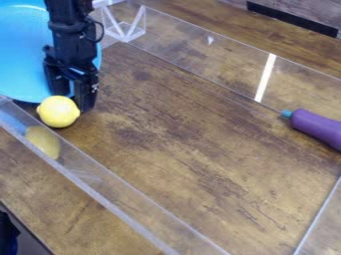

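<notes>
My black gripper reaches down at the left, over the blue round tray, with its lower end just behind a yellow lemon. Its fingers are dark and crowded together, so whether they are open or shut is unclear. The lemon rests by the near rim of the tray, beside the clear plastic wall. A purple eggplant-like object with a green tip lies at the right edge.
Clear plastic walls border the wooden work surface. The middle of the surface is bare. A white strip sits on the back wall.
</notes>
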